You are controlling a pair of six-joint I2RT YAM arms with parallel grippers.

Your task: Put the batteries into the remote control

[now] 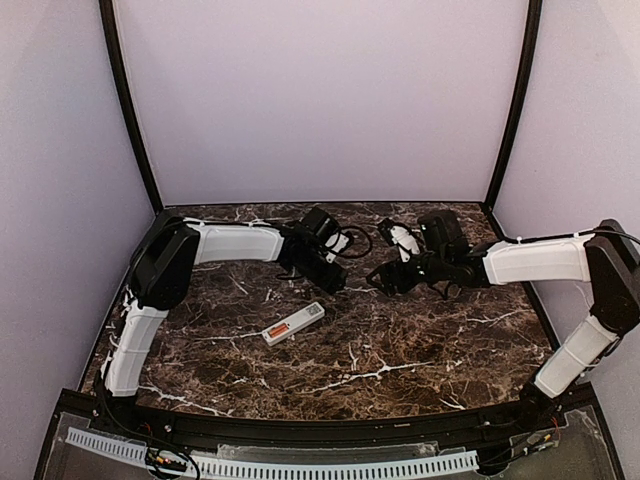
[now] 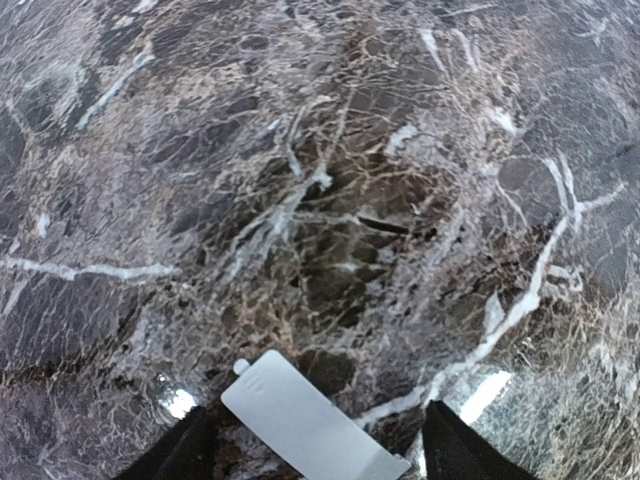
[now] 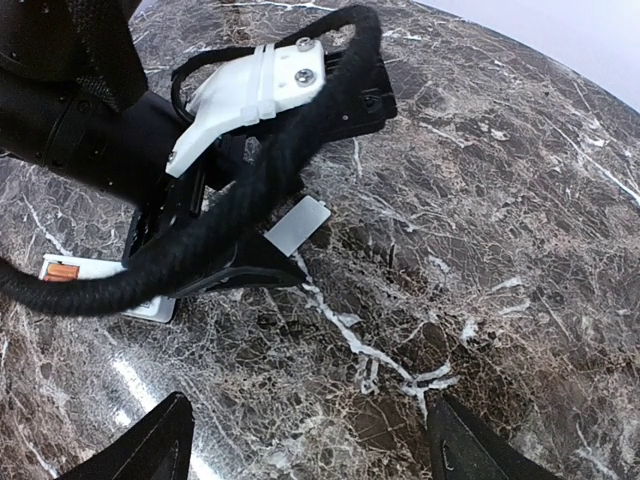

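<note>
The white remote control point(image 1: 294, 323) lies on the marble table, its compartment uncovered with two orange batteries point(image 1: 278, 330) inside; in the right wrist view it is partly hidden behind my left gripper. The loose pale battery cover lies between the open fingers of my left gripper, which is over it; the right wrist view shows the cover point(image 3: 296, 224) beside that gripper. My right gripper point(image 1: 385, 280) stands open to the right of the cover, with bare table point(image 3: 313, 452) between its fingers.
The marble table point(image 1: 400, 360) is clear at the front and right. Walls border the back and both sides. The two grippers are close together at the middle.
</note>
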